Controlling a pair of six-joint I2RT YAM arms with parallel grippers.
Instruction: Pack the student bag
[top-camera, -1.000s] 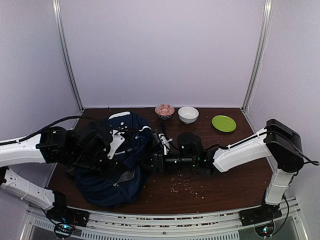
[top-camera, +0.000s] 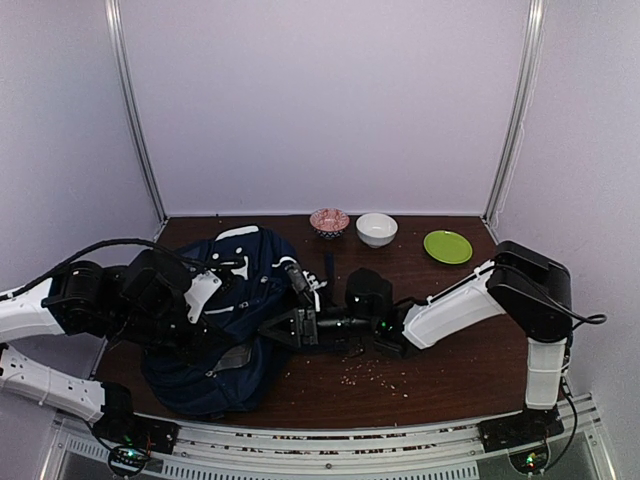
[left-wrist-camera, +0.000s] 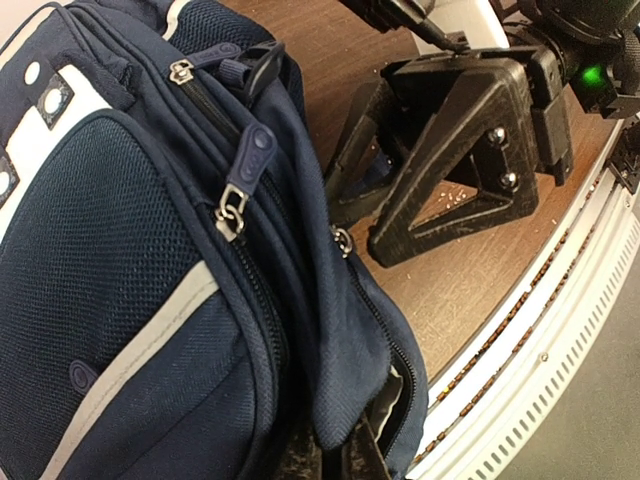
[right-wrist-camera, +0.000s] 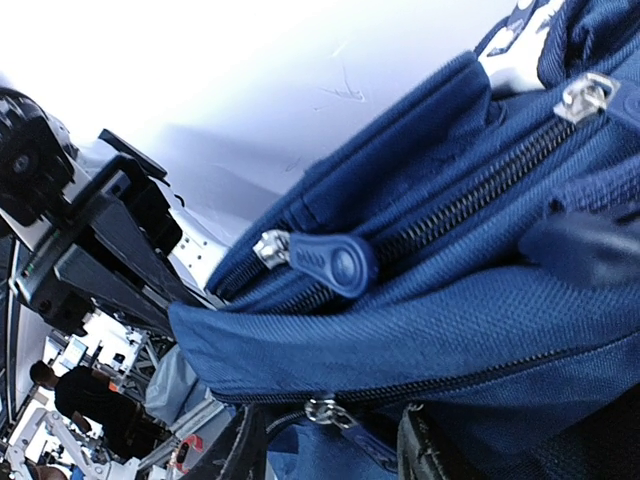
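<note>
The navy backpack lies on the left of the table. In the left wrist view, my left gripper is shut on a fold of its fabric beside an open zipper; the right wrist view shows the same pinch at the bag's edge. My right gripper comes in from the bag's right side, open. In the right wrist view its fingers stand apart, and a small zipper pull hangs between or just behind them. Whether they touch it I cannot tell.
Toward the back of the table stand a patterned red bowl, a white bowl and a green plate. Crumbs are scattered on the table right of the bag. The front right of the table is bare.
Both arms have shifted left over the past second, and the backpack has slid slightly left with them.
</note>
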